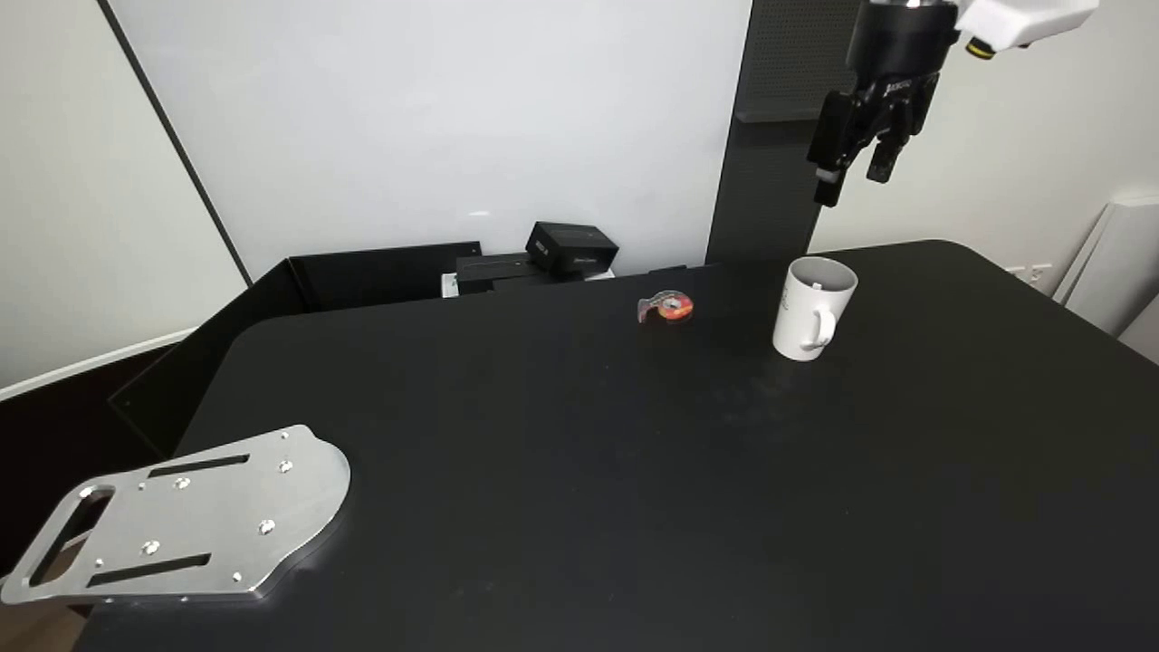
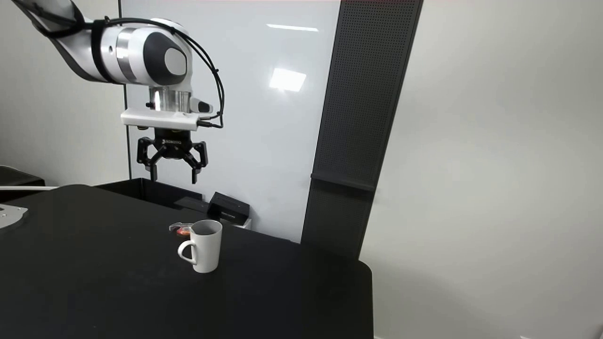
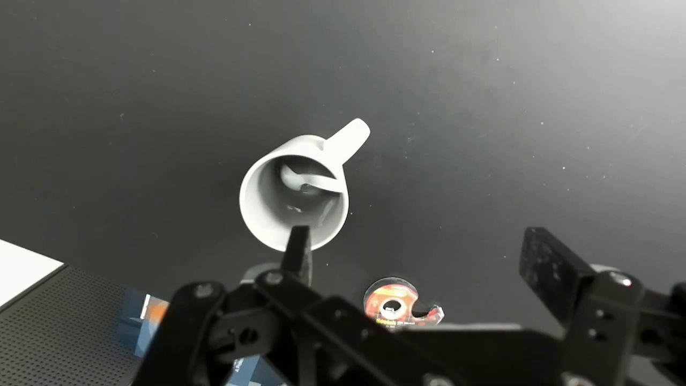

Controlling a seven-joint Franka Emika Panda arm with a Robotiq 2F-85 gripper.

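A white mug (image 1: 799,322) stands upright on the black table, its handle (image 3: 348,140) pointing away from my fingers in the wrist view. Inside the mug lies a pale, spoon-like object (image 3: 321,183). A small tape dispenser (image 1: 675,306) with an orange-red roll rests to the mug's left in exterior view 1. In the wrist view that dispenser (image 3: 386,292) shows between my fingers, partly covered by the gripper's linkage. My gripper (image 2: 174,175) hangs open well above the table, with nothing held. One fingertip (image 3: 297,251) overlaps the mug's near rim in the wrist view.
A silver metal plate (image 1: 217,511) with slots sits at the table's left edge in exterior view 1. Behind the back edge, a black box (image 1: 572,249) rests over a dark bin. The table's middle and front are clear.
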